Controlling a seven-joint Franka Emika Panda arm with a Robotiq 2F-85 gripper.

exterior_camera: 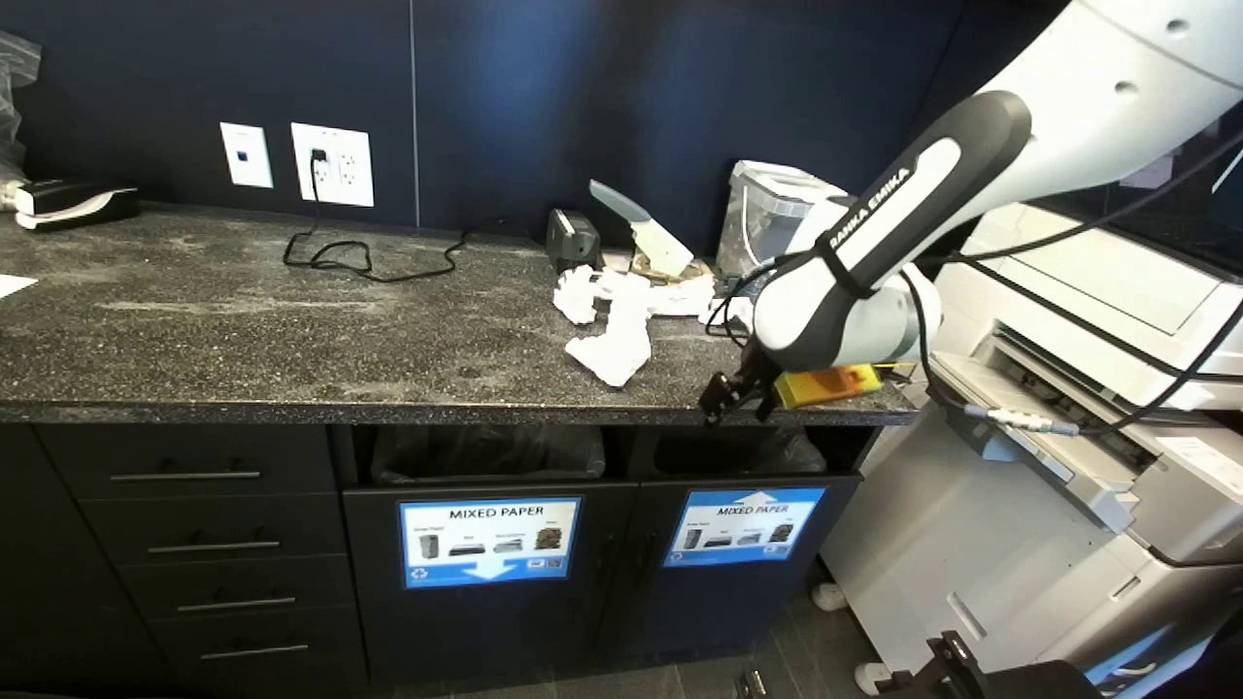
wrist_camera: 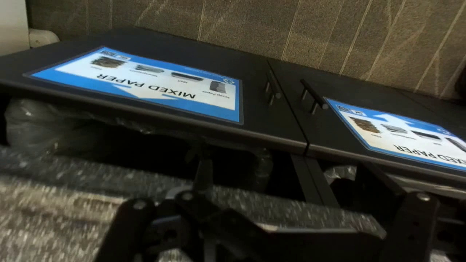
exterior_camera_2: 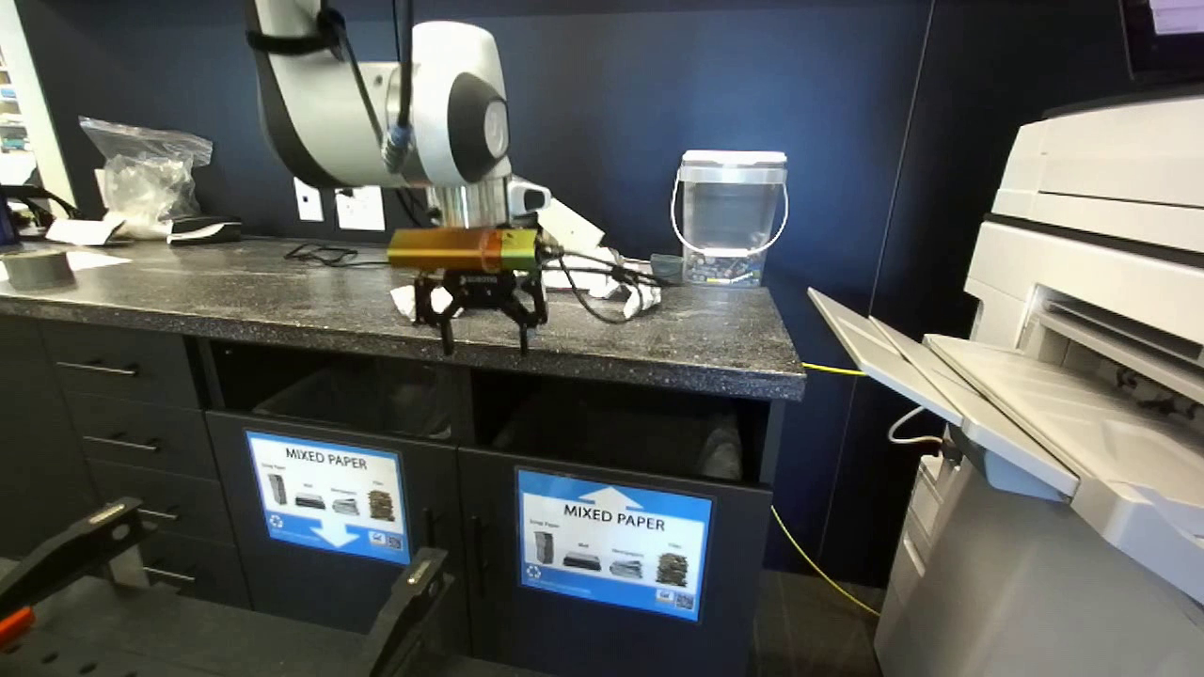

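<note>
My gripper (exterior_camera_2: 486, 338) hangs above the front edge of the counter with its fingers spread and nothing between them. In exterior view 1 the gripper (exterior_camera: 736, 410) is at the counter's right front, apart from the paper. Crumpled white paper (exterior_camera: 620, 340) lies on the counter to its left and behind it. Part of the paper (exterior_camera_2: 641, 297) also shows behind the arm in exterior view 2. Below the counter edge, the two bin openings (exterior_camera_2: 615, 423) hold clear liners. In the wrist view, a finger (wrist_camera: 203, 177) reaches over the counter edge toward the openings.
A clear lidded bucket (exterior_camera_2: 734, 209) stands at the counter's back right. A stapler-like tool (exterior_camera: 658, 239) and a small black box (exterior_camera: 573, 240) sit behind the paper. The printer (exterior_camera: 1037, 489) is close on the right. Left of the paper the counter (exterior_camera: 233, 338) is mostly clear.
</note>
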